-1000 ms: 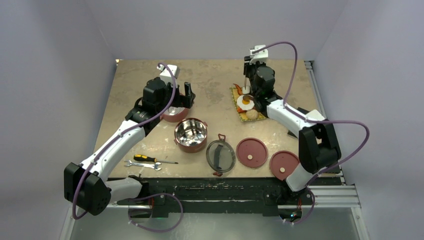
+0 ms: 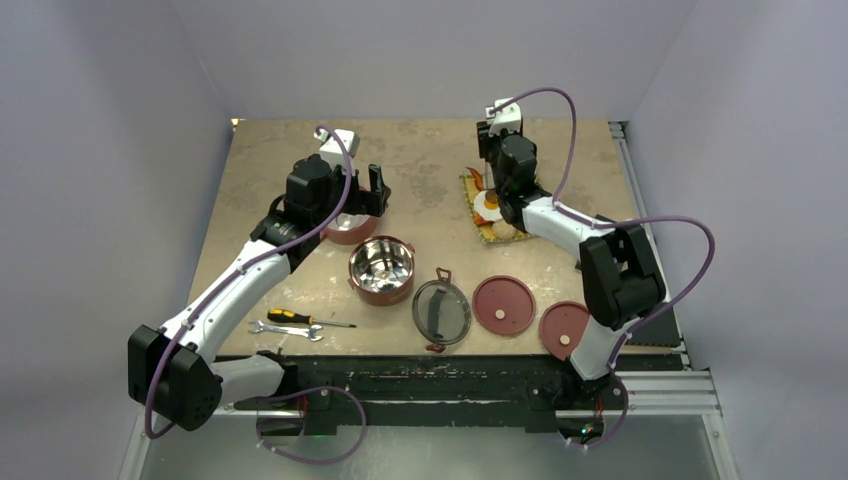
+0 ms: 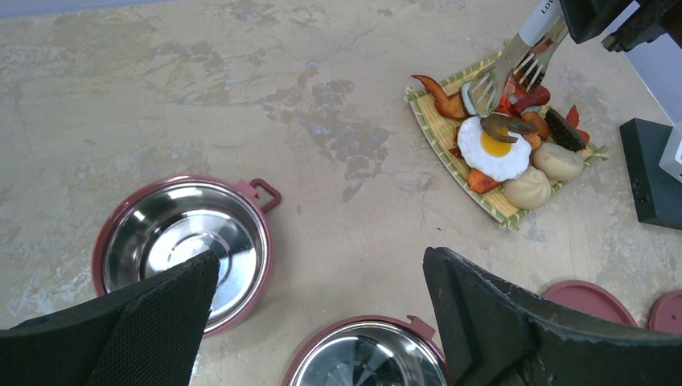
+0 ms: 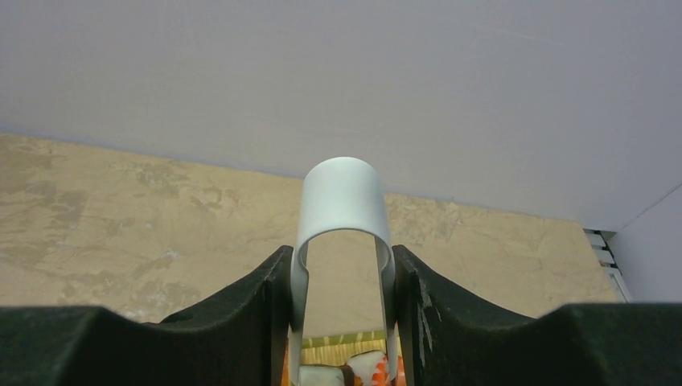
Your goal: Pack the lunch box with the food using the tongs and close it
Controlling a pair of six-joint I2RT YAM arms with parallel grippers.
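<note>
A bamboo mat point(image 3: 438, 137) holds food pieces: a fried egg point(image 3: 492, 157), buns point(image 3: 527, 191), chicken, sausage and other items. My right gripper is over the mat's back part, shut on white-handled tongs with fork-like tips reaching down among the food, as the left wrist view shows. Whether the tongs grip food is unclear. My left gripper stands open above two steel containers, one at the back point(image 3: 145, 249) and one nearer point(image 2: 380, 285), with nothing between its fingers.
A lid point(image 2: 441, 325) and two red lids point(image 2: 505, 290) point(image 2: 565, 320) lie along the front. A screwdriver point(image 2: 288, 316) and a wrench point(image 2: 300, 331) are front left. A dark box point(image 3: 647, 177) is at the right. The back middle of the table is clear.
My right gripper with the tongs has moved slightly left over the mat. The left arm is unchanged.
</note>
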